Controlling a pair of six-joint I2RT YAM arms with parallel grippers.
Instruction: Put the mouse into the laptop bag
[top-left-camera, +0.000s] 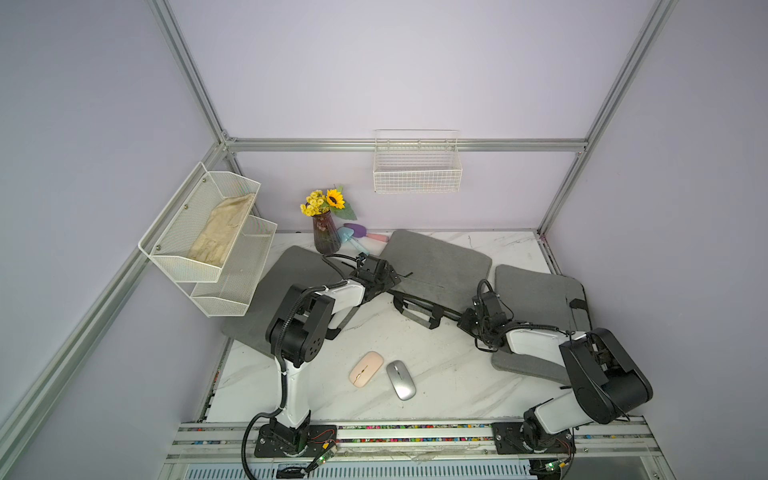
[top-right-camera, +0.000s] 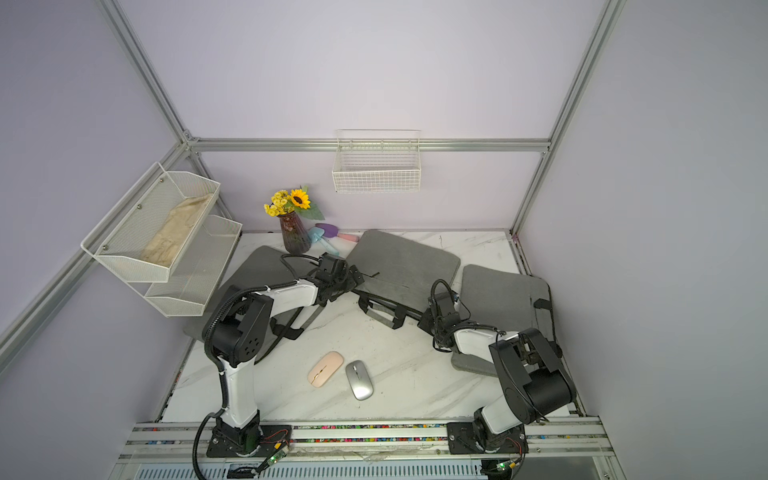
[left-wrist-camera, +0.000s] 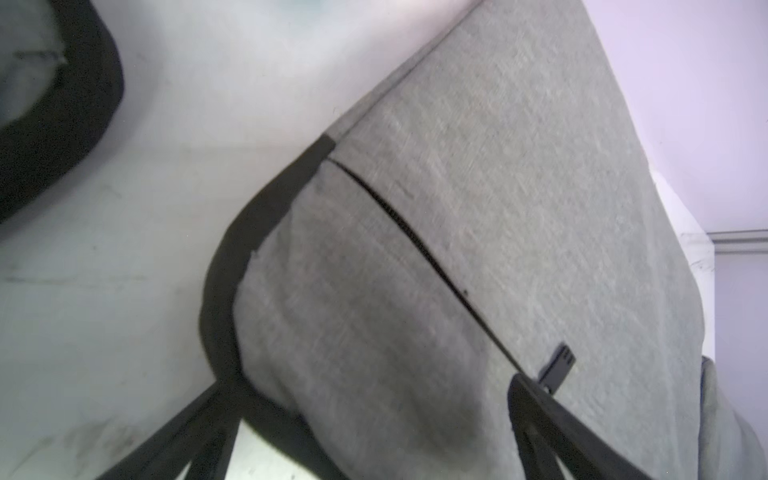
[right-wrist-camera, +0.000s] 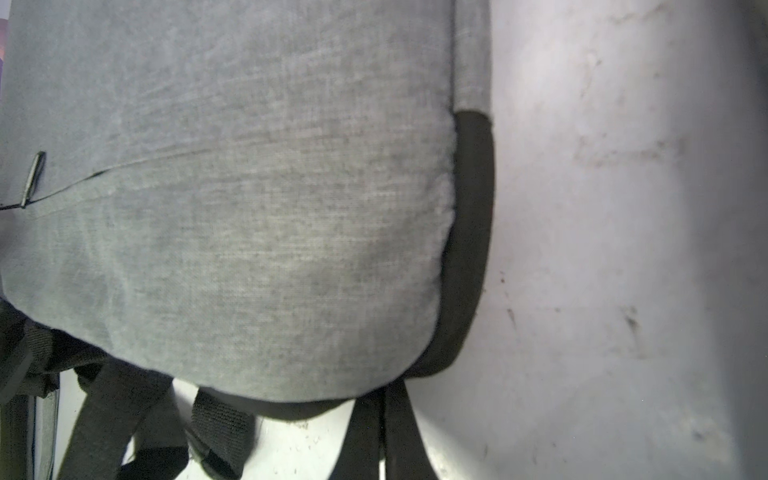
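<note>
The middle grey laptop bag (top-left-camera: 436, 260) lies flat with its dark handle strap toward me. My left gripper is open over the bag's front left corner, the fabric and dark edge between its fingers. My right gripper is shut at the rim of the front right corner of that bag, with no thickness showing between its fingers. A beige mouse (top-left-camera: 366, 368) and a silver mouse (top-left-camera: 401, 379) lie on the white table in front of the bag.
Other grey bags lie left (top-left-camera: 264, 304) and right (top-left-camera: 532, 292). A vase of sunflowers (top-left-camera: 325, 236) and small plastic trowels (top-left-camera: 356, 230) stand or lie at the back. Wire baskets (top-left-camera: 417, 168) hang on the walls.
</note>
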